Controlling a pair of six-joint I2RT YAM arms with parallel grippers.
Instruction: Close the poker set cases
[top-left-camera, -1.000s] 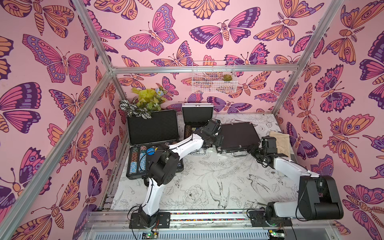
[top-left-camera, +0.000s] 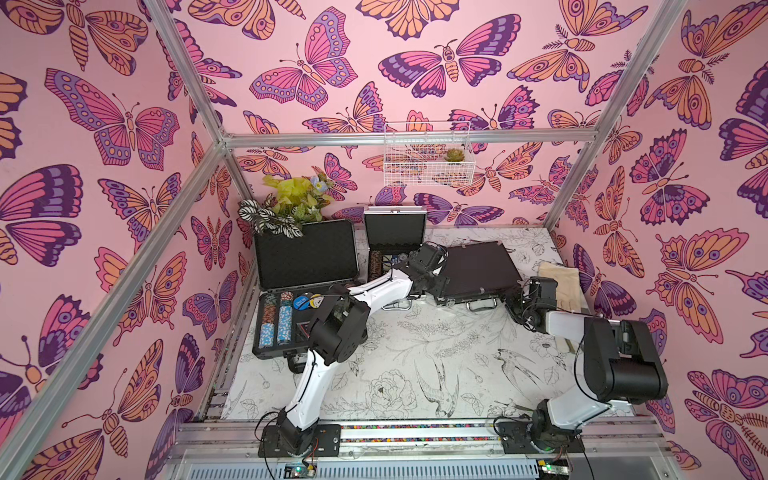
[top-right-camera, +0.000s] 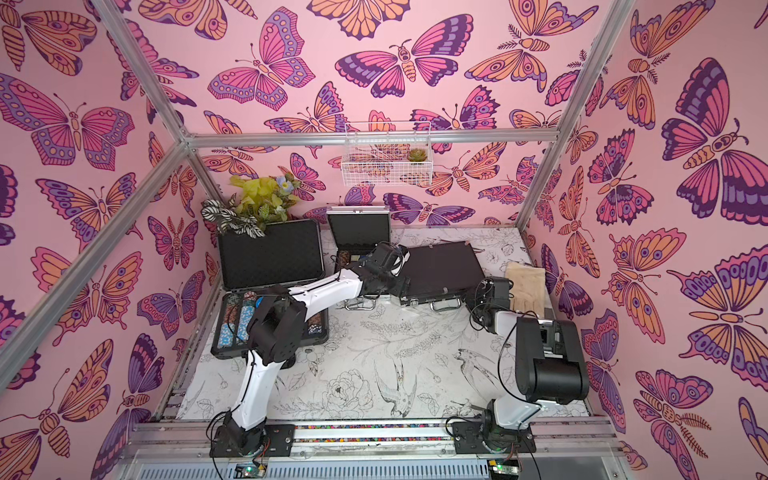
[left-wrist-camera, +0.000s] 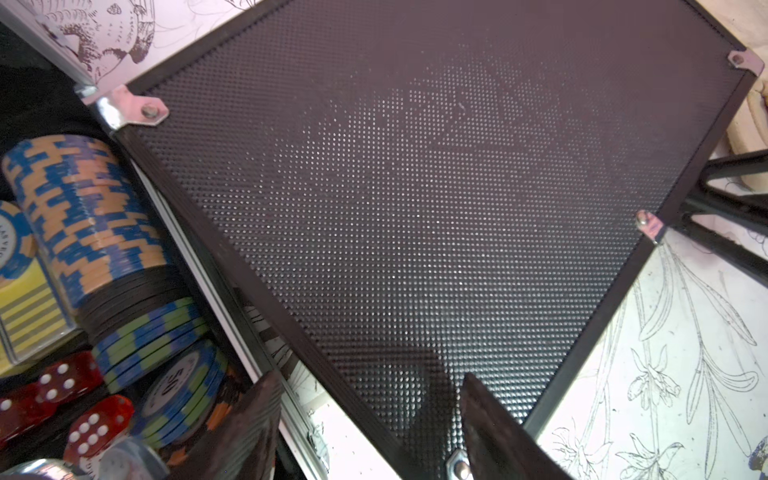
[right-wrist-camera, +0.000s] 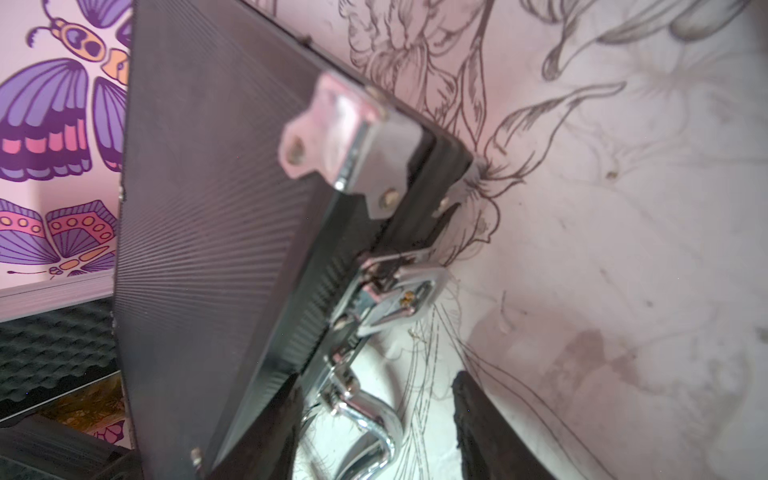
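The right-hand case (top-left-camera: 478, 268) lies with its dark textured lid down. In the right wrist view its front latch (right-wrist-camera: 400, 296) sticks outward, near the metal handle (right-wrist-camera: 372, 420). My right gripper is by that front side, fingers apart, with no clear grip on anything. Over the lid's front left corner, my left gripper stands open and empty. The small middle case (top-left-camera: 395, 232) has its lid raised; my left arm partly covers its tray of chips and dice. At far left the large chip case (top-left-camera: 306, 254) also stands open.
A beige cloth (top-left-camera: 560, 284) lies to the right of the closed-down case. Flowers (top-left-camera: 300, 196) stand behind the large case, and a wire basket (top-left-camera: 428, 164) hangs on the back wall. The front middle of the table is clear.
My right arm's elbow has swung inward and up toward the table's middle, while its gripper has shifted only slightly. The left gripper has edged a little to the right.
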